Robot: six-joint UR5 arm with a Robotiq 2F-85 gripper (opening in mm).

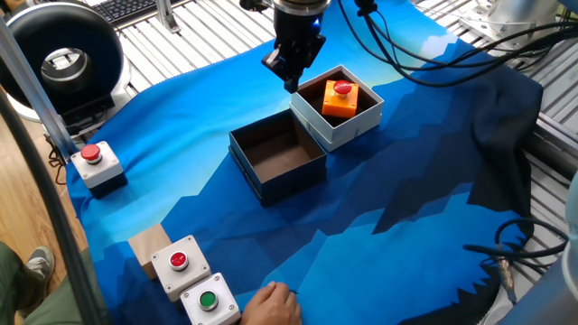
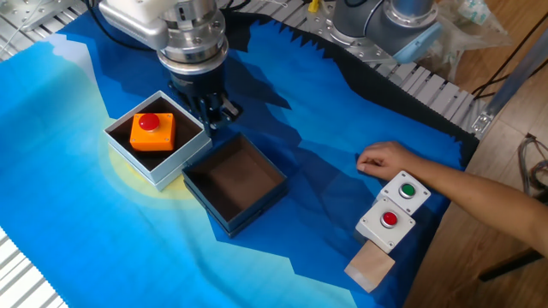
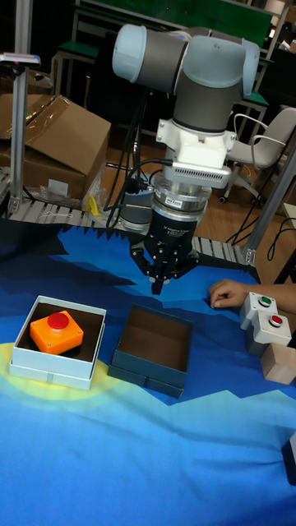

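My gripper (image 1: pixel 291 87) hangs point-down in the air near the spot where the two open boxes meet. Its fingertips (image 3: pixel 158 286) come together, and nothing shows between them. An orange block with a red push button (image 2: pixel 152 131) sits inside the light grey-white box (image 1: pixel 336 140). Against that box stands a dark box (image 2: pixel 231 229), open at the top, with an empty brown inside. In exterior view 3 the gripper appears behind and above the dark box, clear of the orange block.
A white box with a red button (image 1: pixel 178 261), one with a green button (image 1: pixel 209 300) and a wooden block (image 2: pixel 370 266) form a row. A person's hand (image 2: pixel 383 160) rests beside them. Another red-button box (image 1: pixel 94 162) stands apart. Blue cloth between is clear.
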